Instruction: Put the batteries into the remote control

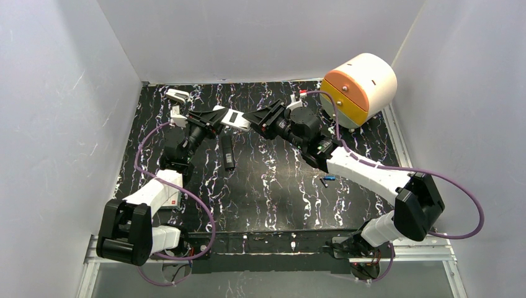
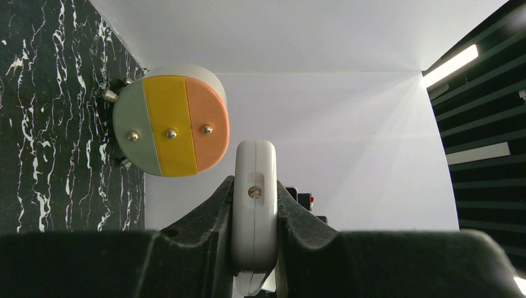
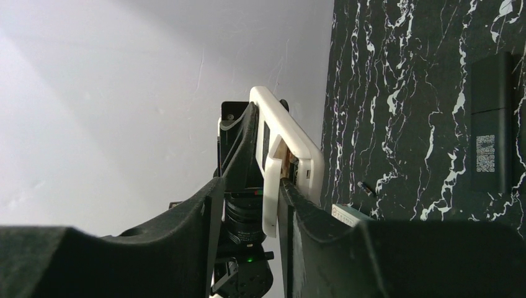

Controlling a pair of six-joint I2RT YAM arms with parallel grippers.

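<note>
The white remote is held in the air by my left gripper, shut on it; in the left wrist view its end fills the gap between the fingers. My right gripper is at the remote's other end. In the right wrist view a narrow white piece, apparently the battery cover, stands out from the remote between the fingers of that gripper, which is part open; whether it grips the piece is unclear. Small batteries lie on the right of the table.
A black bar lies below the remote. A round coloured drawer unit stands at the back right. A white flat object is partly hidden by the left arm. The front middle is clear.
</note>
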